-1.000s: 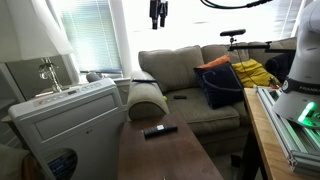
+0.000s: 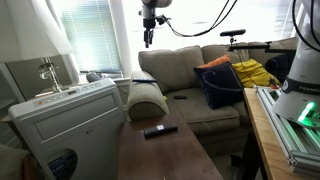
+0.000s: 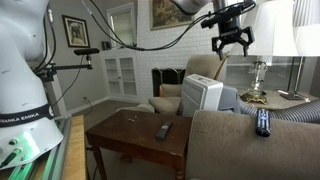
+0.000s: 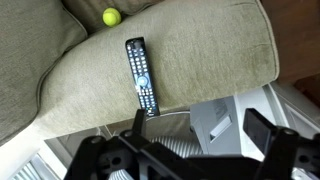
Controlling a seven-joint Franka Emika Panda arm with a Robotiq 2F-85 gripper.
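Observation:
My gripper (image 3: 232,48) hangs high above the arm of the sofa, its two fingers spread with nothing between them. In the wrist view the gripper shows along the bottom edge. A black remote (image 4: 142,75) with a lit blue button ring lies on the beige sofa arm (image 4: 205,60), apart from the fingers. The same remote (image 3: 263,123) rests on top of the sofa arm in the second exterior view. Another dark remote (image 2: 160,130) lies on the brown table (image 2: 165,158).
A yellow-green ball (image 4: 111,16) sits on the sofa. The white portable air conditioner stands beside the sofa arm, with a lamp behind it. Dark blue and yellow cushions (image 2: 220,85) are at the sofa's far end. A small dark object (image 2: 180,97) lies on the seat.
My gripper has come down and shifted a little left in exterior view 1. The remote on the table and the other furnishings stay where they were.

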